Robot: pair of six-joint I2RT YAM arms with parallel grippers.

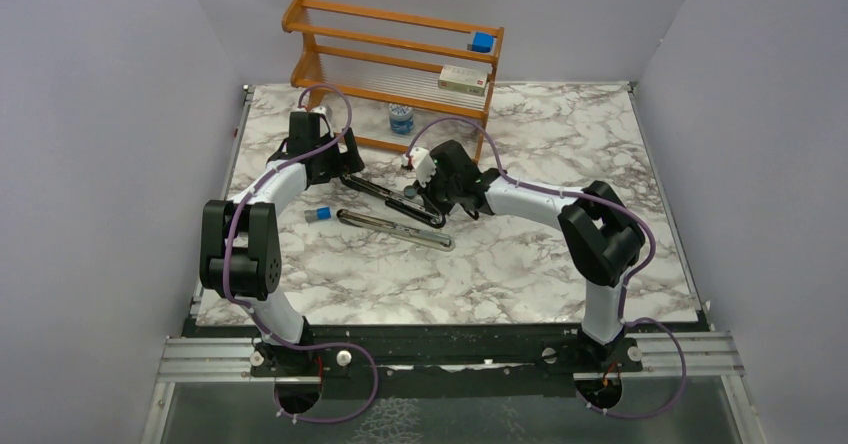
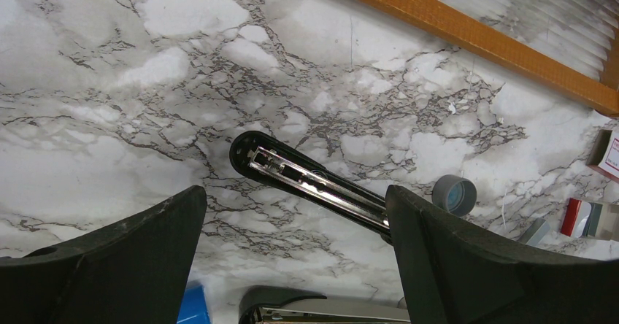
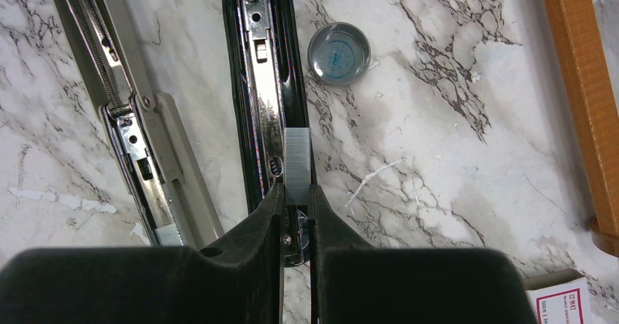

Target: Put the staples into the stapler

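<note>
A black stapler (image 1: 395,201) lies opened out flat on the marble table, its metal channel (image 3: 260,90) facing up. My right gripper is shut on a grey strip of staples (image 3: 297,160) by its near end. In the right wrist view the strip overlaps the right side of the channel; whether it touches the stapler I cannot tell. At the stapler's far left end, my left gripper is open, with the stapler's end (image 2: 252,152) showing between and beyond its fingers. A second, beige stapler (image 1: 395,229), also opened, lies alongside, with staples (image 3: 168,235) in its channel.
Beside the black stapler stands a small round grey container (image 3: 339,53). A blue and grey object (image 1: 318,214) lies left of the beige stapler. The wooden rack (image 1: 395,94) stands behind, and a small staple box (image 3: 560,300) lies near it. The table's right side is free.
</note>
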